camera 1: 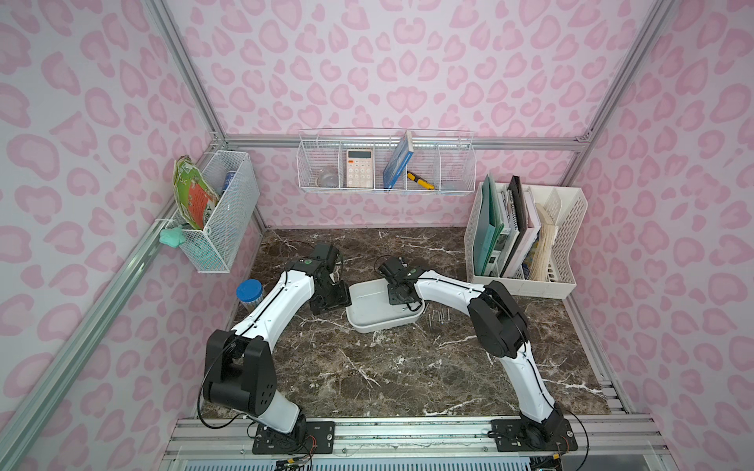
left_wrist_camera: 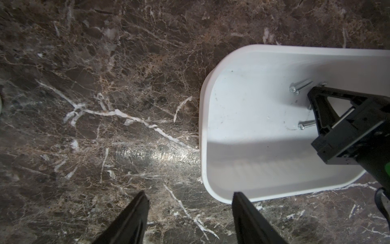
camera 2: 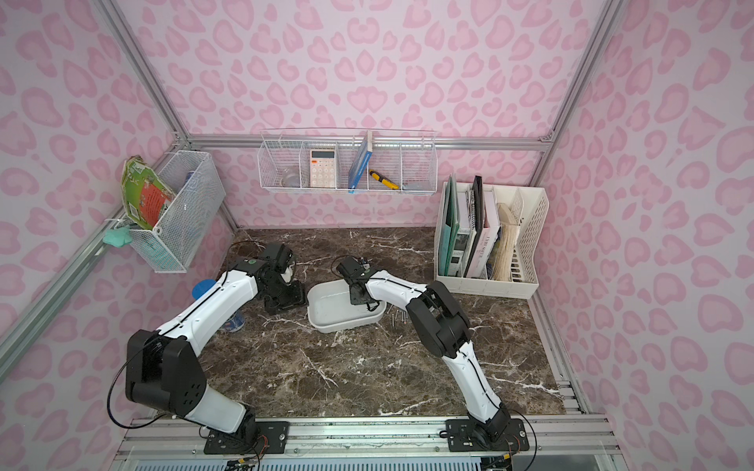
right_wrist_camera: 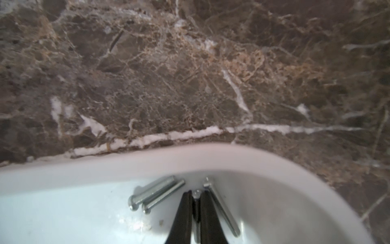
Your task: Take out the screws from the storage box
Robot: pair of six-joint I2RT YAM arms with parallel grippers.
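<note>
The white storage box (camera 1: pixel 369 320) stands on the marble table between the arms. Several silver screws lie on its floor: a pair side by side at the left, and another screw (right_wrist_camera: pixel 221 207) at the right. My right gripper reaches down into the box, its fingertips narrowly flanking a screw whose head (right_wrist_camera: pixel 196 194) shows between them. Whether they press on it cannot be told. Left of the box, my left gripper is open and empty, its fingertips apart beside the box's rim (left_wrist_camera: pixel 204 122).
More screws (camera 1: pixel 440 315) lie on the table just right of the box. A blue-lidded jar (camera 1: pixel 249 291) stands behind the left arm. At the back right is a white file holder (camera 1: pixel 518 287). The front table is clear.
</note>
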